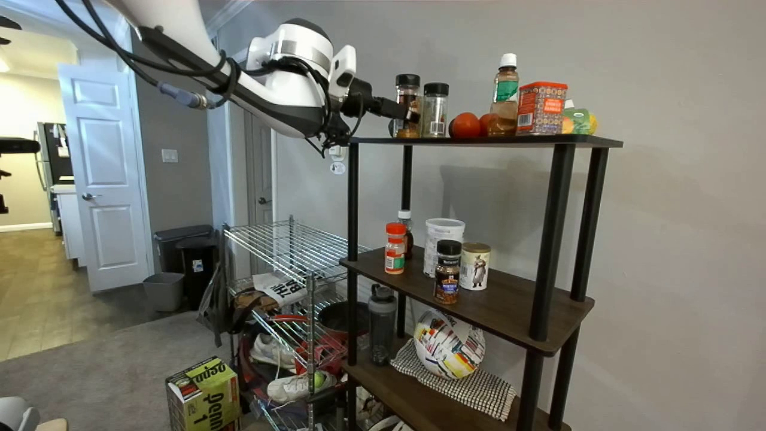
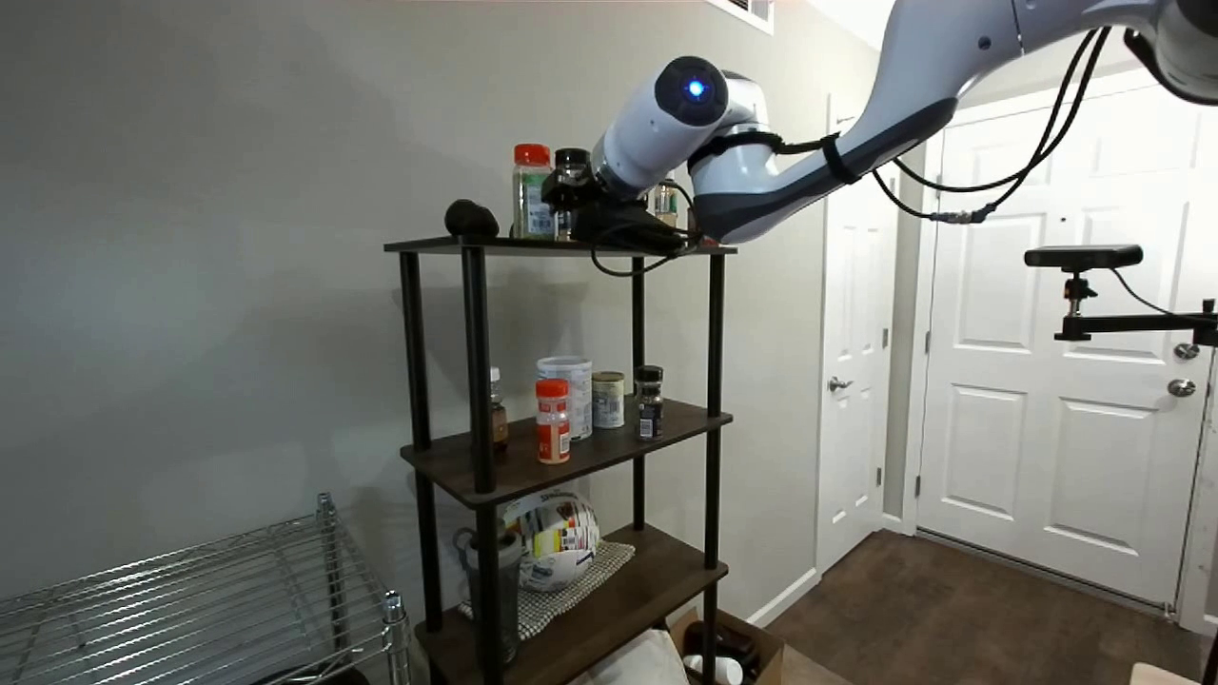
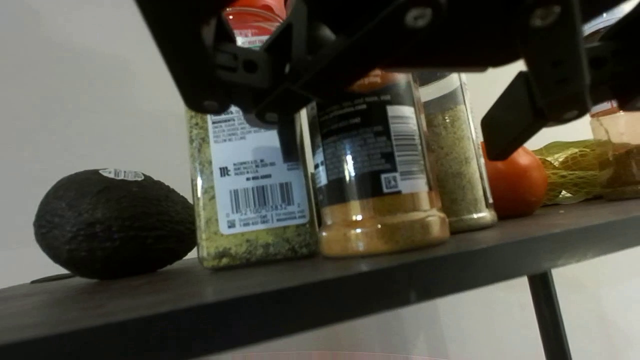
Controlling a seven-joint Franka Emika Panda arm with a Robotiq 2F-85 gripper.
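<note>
My gripper stands open at the top shelf. In the wrist view its two fingers are spread in front of a dark-labelled spice bottle point(image 3: 375, 162) with orange-brown contents. The left finger point(image 3: 290, 137) dips in front of the edge of a green seasoning bottle point(image 3: 255, 180); the right finger point(image 3: 513, 117) is near a pepper-like shaker point(image 3: 453, 150). Exterior view 1 shows the black-capped spice bottle point(image 1: 407, 93) at the fingertips, and a clear black-capped shaker point(image 1: 435, 109) beside it. Whether the fingers touch any bottle cannot be told.
An avocado point(image 3: 114, 225) lies left of the bottles. Tomatoes point(image 1: 467, 125), a white-capped bottle point(image 1: 506, 93) and a red patterned tin point(image 1: 542, 108) stand farther right on the top shelf point(image 1: 495, 141). Jars, including a red-capped one point(image 1: 394, 248), occupy the shelf below.
</note>
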